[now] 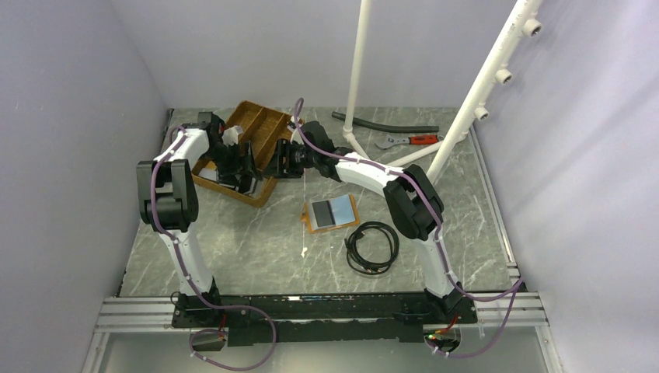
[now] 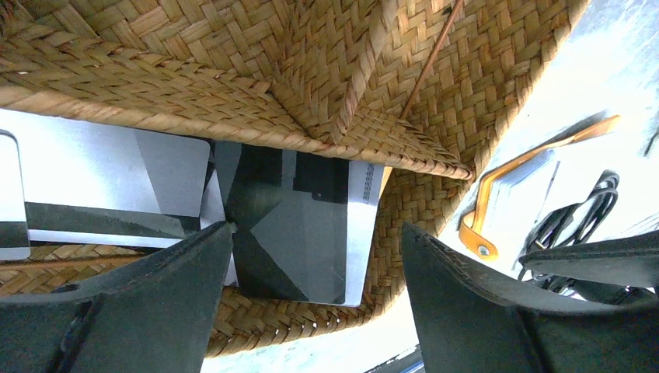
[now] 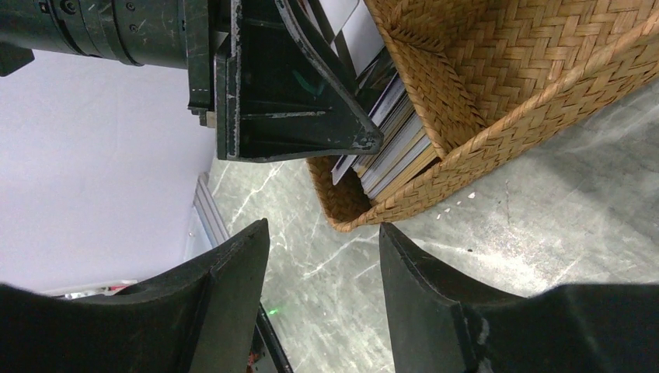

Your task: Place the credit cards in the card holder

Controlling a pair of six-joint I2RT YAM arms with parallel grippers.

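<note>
A woven brown basket (image 1: 257,200) at the back left holds the cards in its front compartment. My left gripper stands open over that compartment, its fingers on either side of a dark card (image 2: 299,260) lying on a stack, with no grip on it. A white card with a dark stripe (image 2: 101,167) lies left of the stack. The orange-brown card holder (image 2: 483,208) lies open on the table right of the basket, a dark panel (image 1: 322,214) and a light blue one (image 1: 342,210) inside. My right gripper is open and empty, beside the basket.
A coiled black cable (image 1: 372,268) lies in front of the holder. White pipes (image 1: 478,93), a wrench (image 1: 408,141) and a dark hose (image 1: 388,127) occupy the back right. Both grippers stand close together near the basket's right side. The front left table is bare.
</note>
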